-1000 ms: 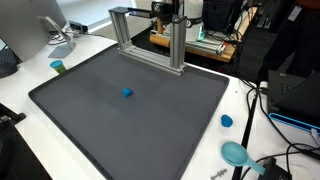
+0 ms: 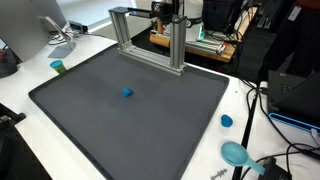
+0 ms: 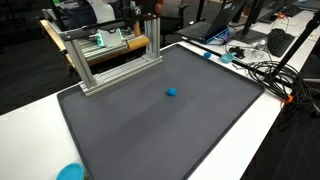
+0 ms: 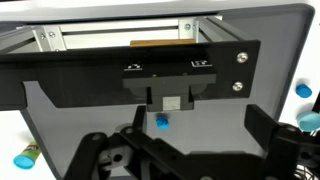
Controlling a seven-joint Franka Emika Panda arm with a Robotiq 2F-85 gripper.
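Note:
A small blue object (image 2: 127,92) lies on the dark grey mat (image 2: 120,125); it is also the blue piece (image 3: 171,92) near the mat's middle in exterior view 2. At the mat's far edge in exterior view 1 stands a metal frame with a black top bar (image 2: 146,13). From above, the wrist view looks down on that black bar (image 4: 60,80), with the blue object (image 4: 162,121) below it in the picture. My gripper is open, its dark fingers spread apart with no object held between them. In the exterior views the gripper cannot be clearly made out.
A green can (image 2: 58,67) with a blue top stands off the mat. On the opposite side are a blue disc (image 2: 226,121) and a turquoise cup (image 2: 236,154), close to cables (image 2: 262,110). Most of the mat is bare.

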